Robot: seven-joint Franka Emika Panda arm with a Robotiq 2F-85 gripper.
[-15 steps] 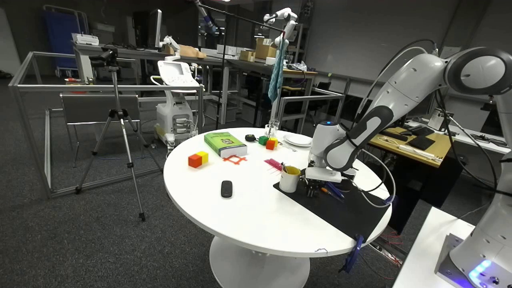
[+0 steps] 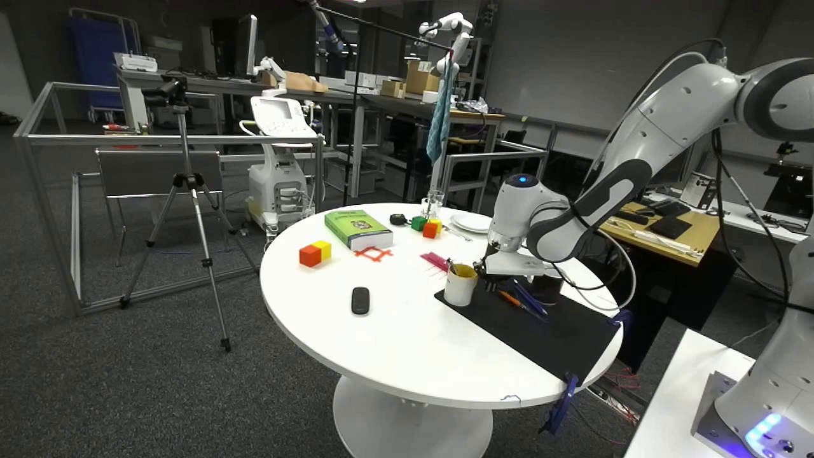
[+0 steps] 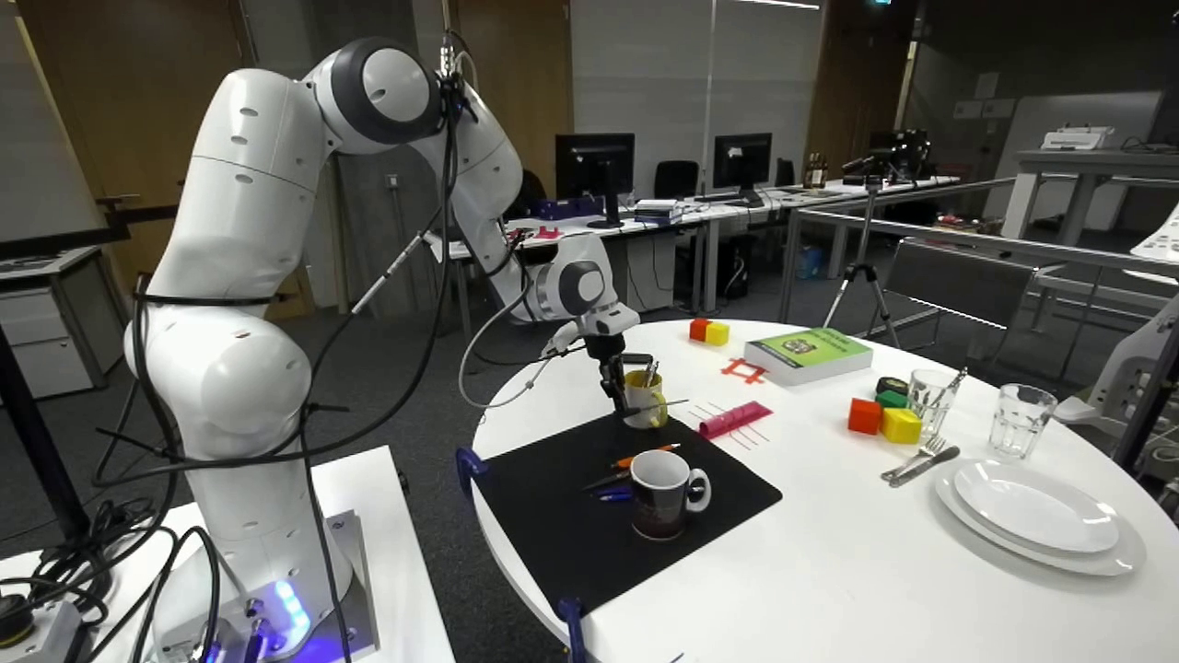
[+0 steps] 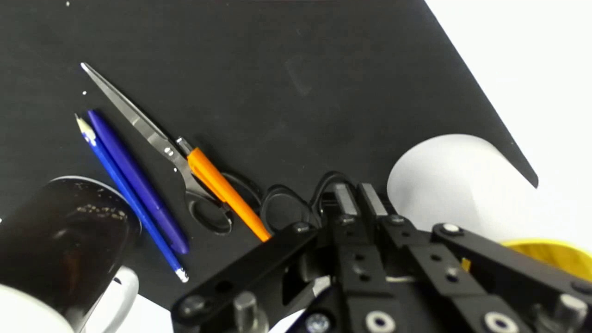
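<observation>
My gripper is low over the black mat, its fingers nearly together. Two thin black loops, like scissor handles, run in at the fingertips; the rest of that item is hidden, and the grip itself shows poorly. Close beside the gripper stands a white mug with a yellow inside, holding several thin items. On the mat lie scissors, an orange pen across their handles, a blue pencil and a blue pen. A dark mug with a white handle stands near these.
On the white table are a green book, red and yellow blocks, a pink item, a black mouse and white plates. Blue clamps hold the mat's edge.
The gripper has risen slightly and shifted towards the yellow-lined mug, and its wrist has turned. The arm's elbow has moved up and to the right in exterior view 1.
</observation>
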